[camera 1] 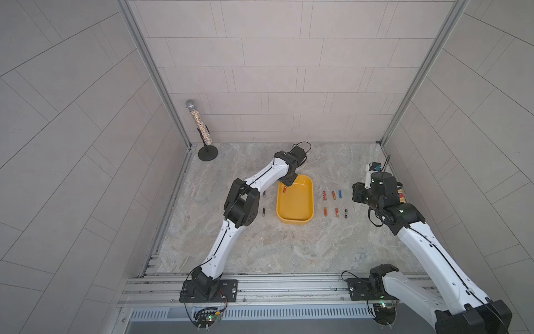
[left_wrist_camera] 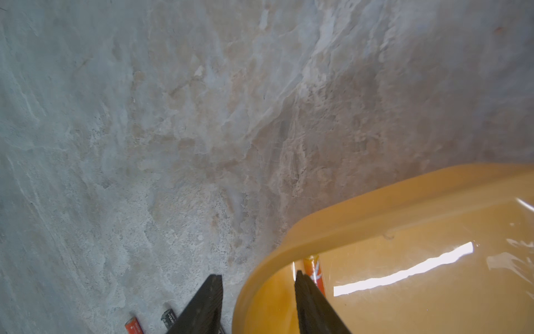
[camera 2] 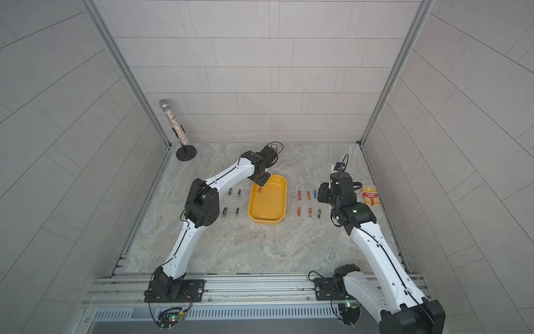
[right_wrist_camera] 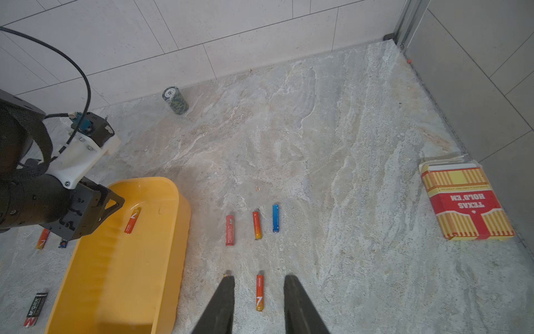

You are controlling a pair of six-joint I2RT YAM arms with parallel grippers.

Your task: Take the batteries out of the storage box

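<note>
One orange-red battery (right_wrist_camera: 132, 220) lies in the back left part of the yellow storage box (right_wrist_camera: 177, 245); the rest of the visible box floor looks bare. My left gripper is open above the box's back left corner. In the left wrist view, the box rim passes between its fingertips, and the battery (left_wrist_camera: 313, 272) shows just beyond the right finger, apart from it. Well to the right of the box, my right gripper hangs above the table with its fingers apart and nothing between them.
Several batteries (camera 1: 324, 195) lie in two rows right of the box, and several more (camera 2: 224, 212) lie left of it. A card box (right_wrist_camera: 467, 200) sits at the far right, a small can (right_wrist_camera: 175, 100) behind. Bare table stretches in front of the box.
</note>
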